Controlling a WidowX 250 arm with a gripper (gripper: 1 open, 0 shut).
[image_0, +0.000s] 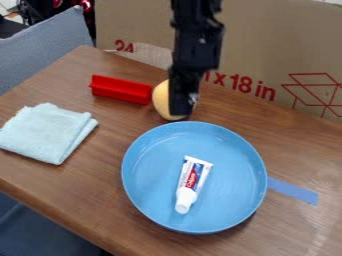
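Note:
My black gripper (186, 95) is raised at the top middle, blurred, its tip just in front of a yellow round object (162, 100) on the wooden table, which it partly hides. It looks shut, with nothing visible between its fingers. A white toothpaste tube (191, 185) lies on a blue plate (144, 170) at the front middle.
A red block (120, 89) lies at the back left, a folded pale cloth (47, 133) at the left. A cardboard box (274, 55) stands behind. Blue tape (294, 191) is on the table, whose right side is mostly clear.

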